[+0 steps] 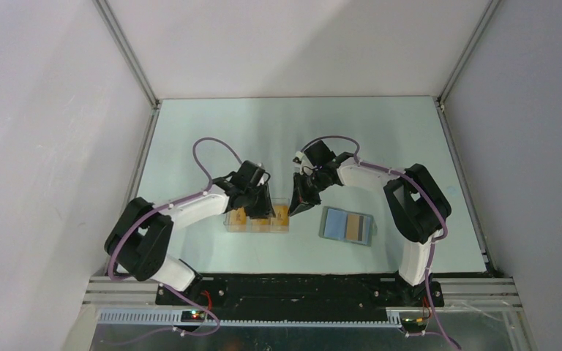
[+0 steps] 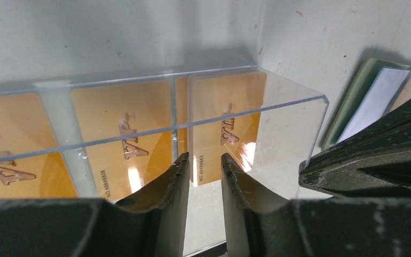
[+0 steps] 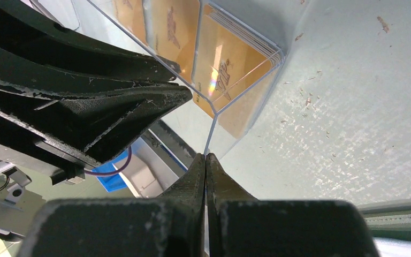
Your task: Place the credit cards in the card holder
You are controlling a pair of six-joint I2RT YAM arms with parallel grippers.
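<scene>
A clear box [image 2: 289, 120] with side-by-side compartments holds orange cards; one orange card [image 2: 126, 136] lies flat in the middle compartment, another orange card [image 2: 230, 139] in the right one. My left gripper is part open over the box's front, near the divider between these compartments. Nothing is visibly gripped between its fingers. My right gripper is shut partway along the box's right side, with the thin clear wall running into its fingertips. From above, the left gripper [image 1: 265, 216] covers much of the cards; the right gripper [image 1: 290, 214] is beside the box's right end.
A green-edged tray [image 1: 323, 235] with blue and tan flat pieces lies to the right, under the right arm. The table behind both arms is clear. The two grippers are close together.
</scene>
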